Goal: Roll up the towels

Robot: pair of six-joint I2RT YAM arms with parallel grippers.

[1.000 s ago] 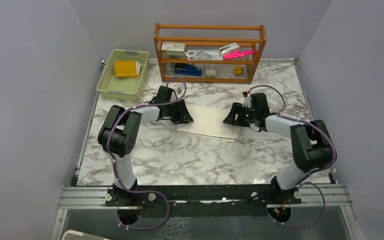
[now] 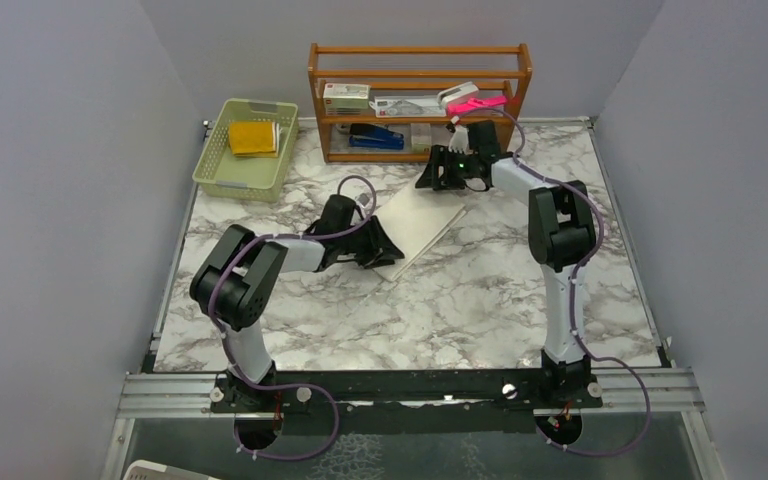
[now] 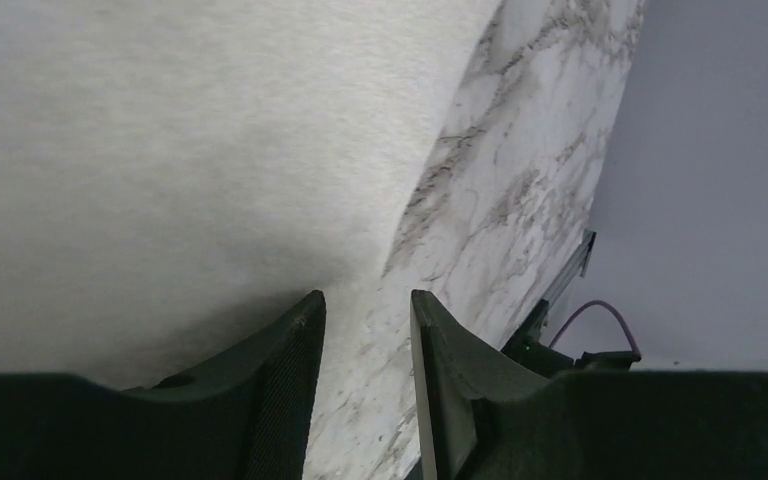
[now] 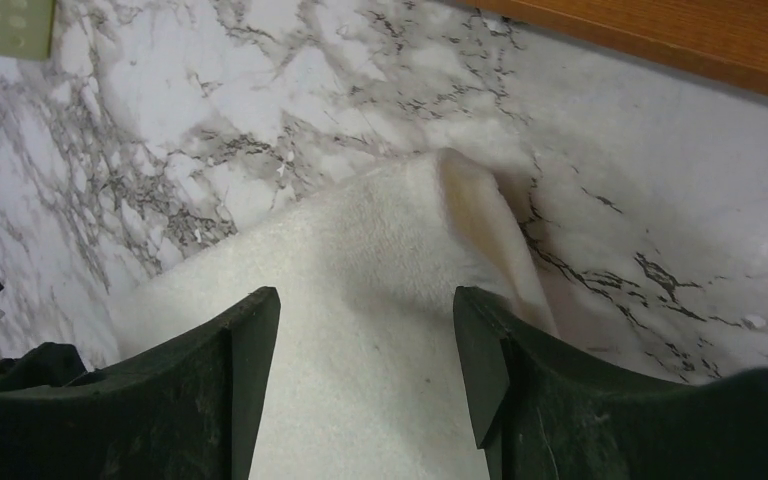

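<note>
A folded white towel (image 2: 415,222) lies slantwise on the marble table, its far end toward the rack. My left gripper (image 2: 390,256) is over its near-left end. In the left wrist view, the towel (image 3: 210,150) spreads beneath the left gripper, whose fingers stand apart with nothing seen gripped. The right gripper (image 2: 432,180) is over the far end. Seen from the right wrist, the fingers of the right gripper are wide apart above the towel (image 4: 360,370), and a loose fold runs along the towel's right edge.
A green basket (image 2: 210,152) at back left holds a folded yellow towel (image 2: 253,138). A wooden rack (image 2: 420,76) with boxes and tools stands at the back, close to my right gripper. The front and right of the table (image 2: 490,310) are clear.
The towel has turned from lying crosswise to a steep slant, its right end going toward the rack. My right gripper moved back and left with it; the left one came forward and right.
</note>
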